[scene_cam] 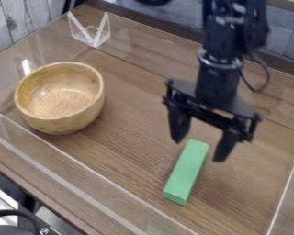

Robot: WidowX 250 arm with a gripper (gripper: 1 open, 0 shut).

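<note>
My gripper (211, 119) is open, its dark body reaching down from the top of the view, with one finger to the left of a green block's upper end and the other to the right. The green block is long and lies on the wooden table at the lower middle. Whether the gripper touches it I cannot tell.
An empty wooden bowl (59, 97) sits at the left. A clear plastic object (91, 29) lies at the upper left. The table between bowl and block is clear.
</note>
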